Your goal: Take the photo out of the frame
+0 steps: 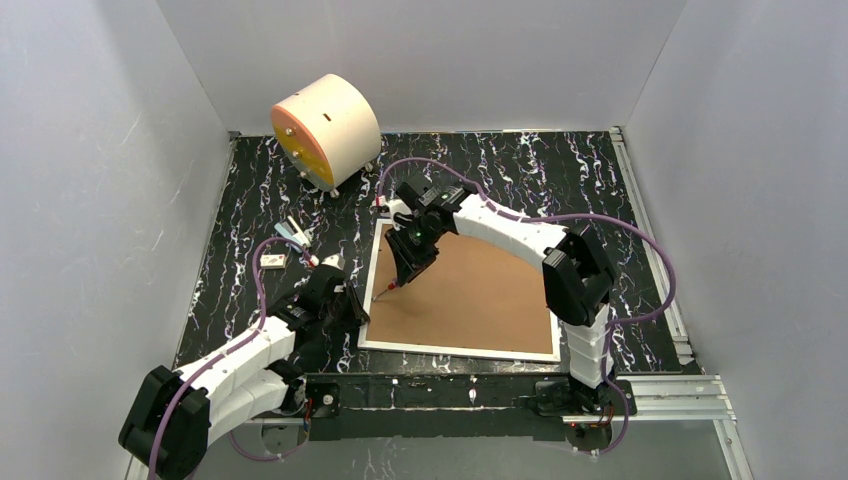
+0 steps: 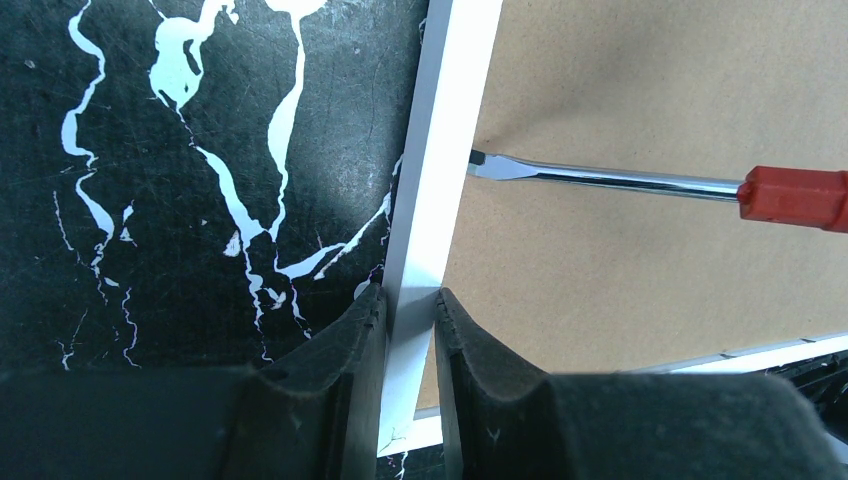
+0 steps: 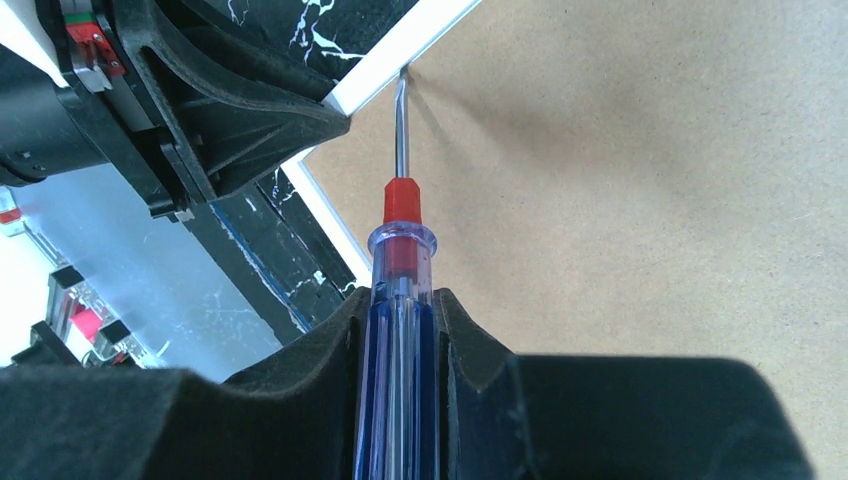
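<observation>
The picture frame (image 1: 460, 351) lies face down, its white rim around a brown backing board (image 1: 470, 300); no photo shows. My left gripper is shut on the frame's left rim (image 2: 440, 170), close to its near corner. In my right gripper, shut on its clear blue handle, is a screwdriver (image 3: 402, 205) with a red collar. The screwdriver's flat tip (image 2: 490, 166) meets the seam between rim and backing board, farther along that left side from my left gripper. In the top view the right gripper (image 1: 402, 280) hangs over the board's left part.
A cream drum-shaped object (image 1: 335, 125) stands at the back left. Small tools (image 1: 294, 233) and a small white box (image 1: 272, 261) lie on the dark marbled table, left of the frame. Free table (image 1: 590, 190) shows at the right.
</observation>
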